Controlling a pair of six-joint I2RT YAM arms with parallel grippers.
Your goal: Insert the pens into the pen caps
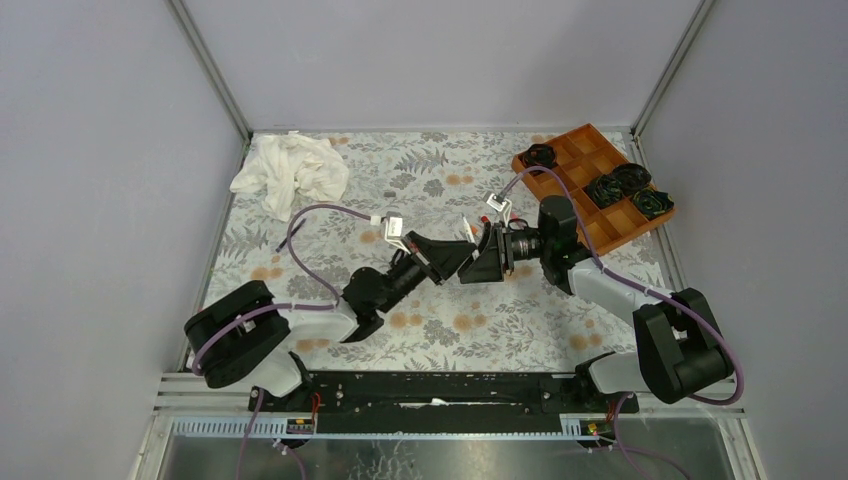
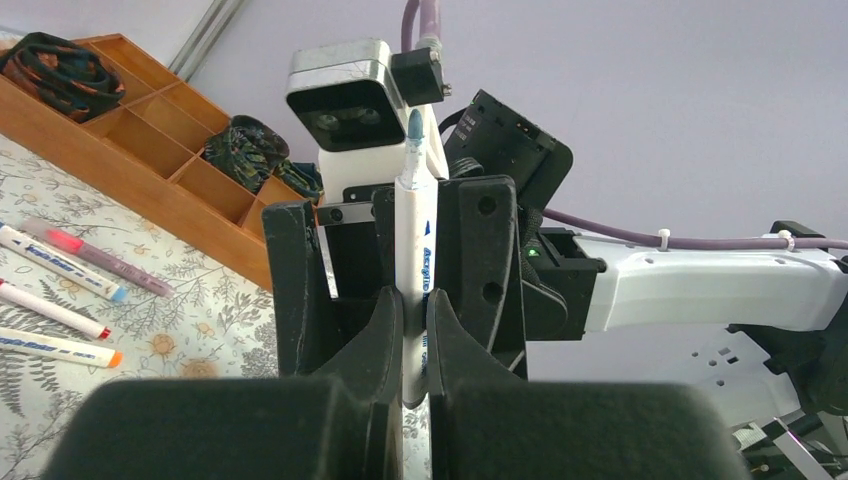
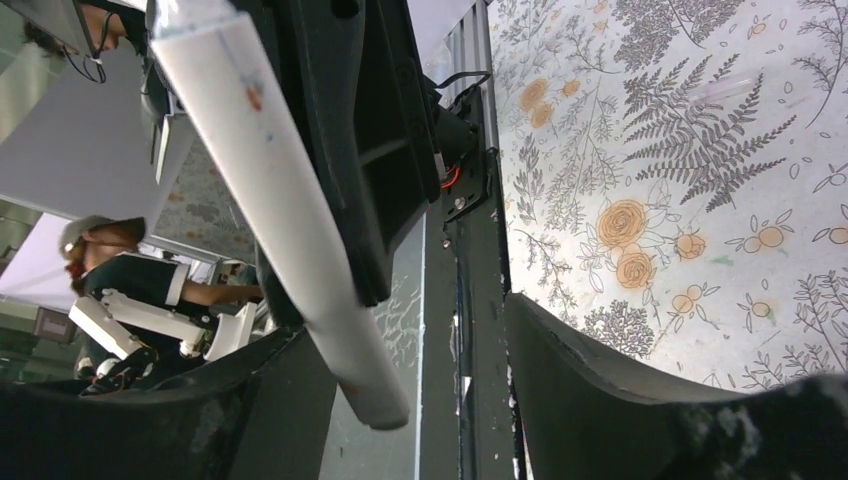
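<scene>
My left gripper is shut on an upright white pen (image 2: 414, 230) with a pale blue tip, held between the fingertips. My right gripper faces it closely with its fingers part open around the pen (image 3: 260, 180); whether they touch it is unclear. In the top view the two grippers meet near the middle of the table. Several pens lie on the table behind, among them an orange-ended one (image 2: 60, 348), a red-ended one (image 2: 45, 310), a blue-ended one (image 2: 60, 262) and a pink one (image 2: 115, 262).
A wooden compartment tray (image 1: 580, 150) with dark bundles sits at the back right. A white cloth (image 1: 290, 170) lies at the back left, with a dark pen (image 1: 290, 236) below it. The table front is clear.
</scene>
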